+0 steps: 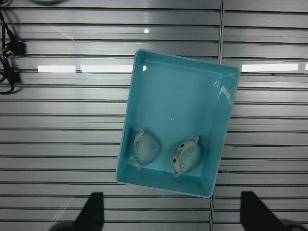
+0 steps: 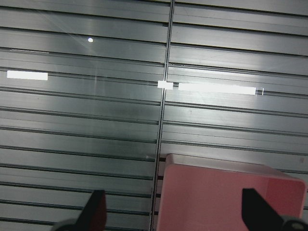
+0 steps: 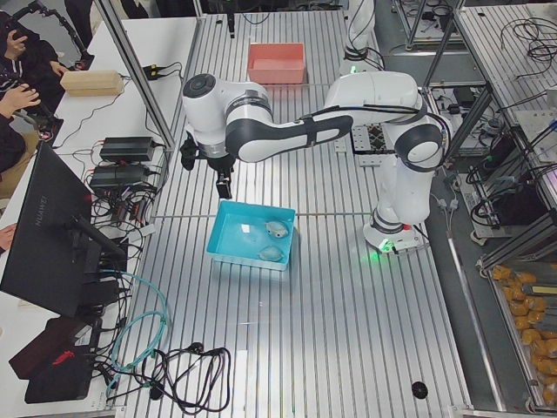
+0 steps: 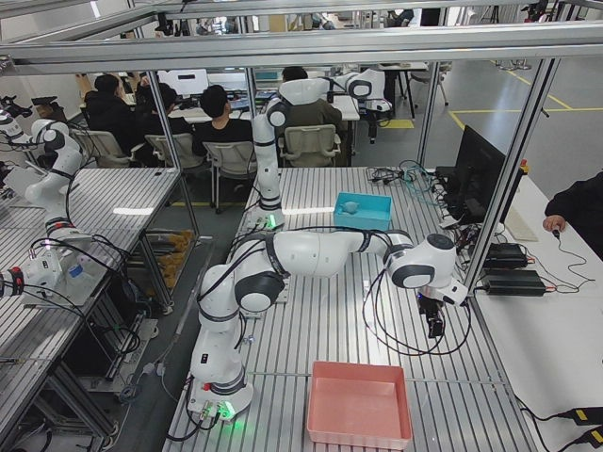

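Observation:
A turquoise bin (image 3: 224,252) holds two pale blue plush toys, seen clearly in the left wrist view as a left one (image 1: 146,148) and a right one (image 1: 187,157), both with yellow markings. My left gripper hangs above that bin, open, nothing between its fingers. At the other end of the table is an empty-looking pink bin (image 4: 358,428); my right gripper is over the table beside it, open and empty, with the bin partly under it in the right wrist view.
Black cables (image 3: 200,383) and a teal hose lie along the table's edge, near a monitor (image 3: 52,235) and power boxes (image 3: 122,174) on the side desk. Frame posts stand at the table's sides. The ribbed table between the bins is mostly clear.

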